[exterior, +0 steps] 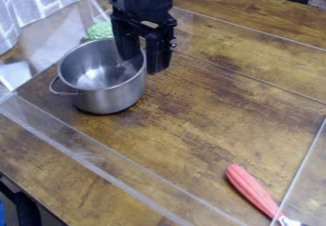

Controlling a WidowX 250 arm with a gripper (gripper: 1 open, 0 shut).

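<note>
A steel pot [102, 92] with a wire side handle sits on the wooden table at the left. The black gripper [141, 51] is over the pot's back right rim, its dark fingers at and above the rim; whether they are open or shut is hard to make out. A green object [98, 30] lies behind the pot, partly hidden by it and the arm.
A red-handled utensil [254, 190] lies at the front right. Clear plastic edges border the table at left and right. A white object [14, 73] is at the far left. The middle and back right of the table [230, 77] are clear.
</note>
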